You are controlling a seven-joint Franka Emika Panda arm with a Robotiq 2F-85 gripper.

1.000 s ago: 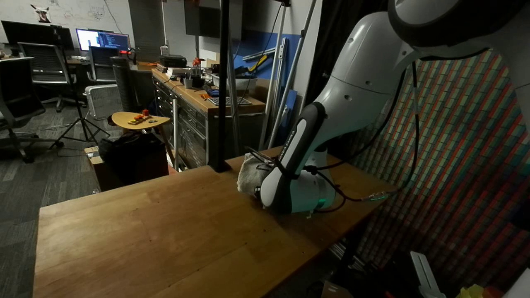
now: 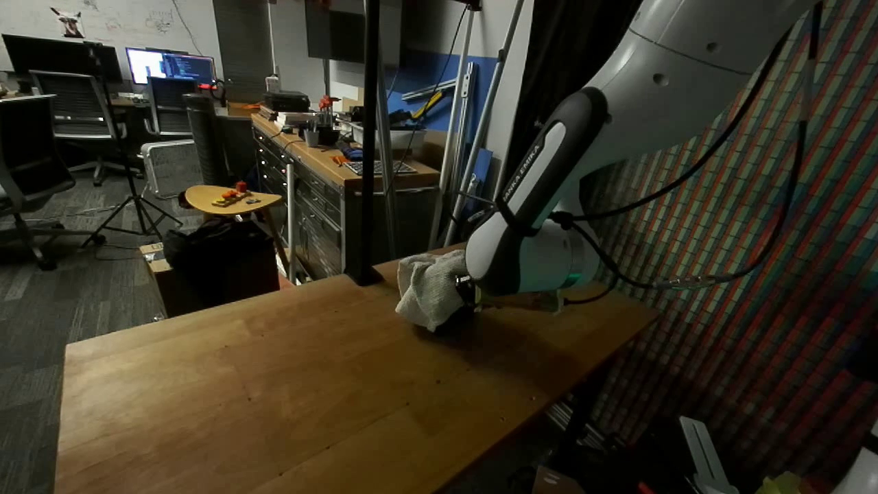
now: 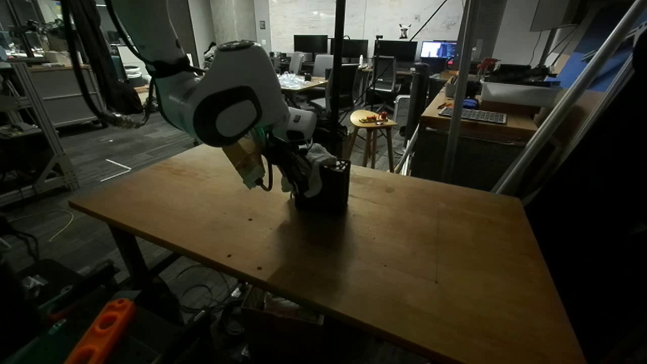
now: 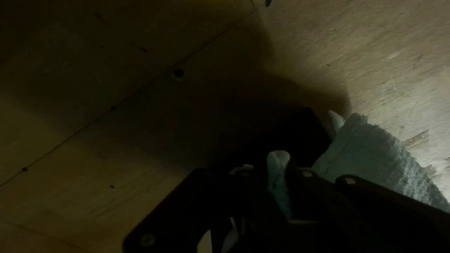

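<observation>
A pale grey cloth [image 2: 430, 289] hangs bunched at the end of the arm, over a black box [image 3: 334, 189] on the wooden table. My gripper points down toward the tabletop and is shut, with a fold of the cloth [image 4: 278, 168] poking up between its dark fingers. More cloth spreads out to the right in the wrist view, alongside the box's dark edge [image 4: 310, 137]. In exterior view 2 the cloth [image 3: 316, 173] lies against the box's near side and top. How much of it sits inside the box is hidden.
Most of the table [image 2: 247, 387] is bare. A black upright post [image 2: 368, 165] stands at its far edge, close to the cloth. Behind are a stool [image 3: 371, 121] and a workbench [image 2: 329, 160]. Cables [image 2: 716, 276] loop off the arm.
In exterior view 1 the arm's wrist has risen and shifted right, away from the table's near edge. The cloth has moved slightly right with it and more of it shows.
</observation>
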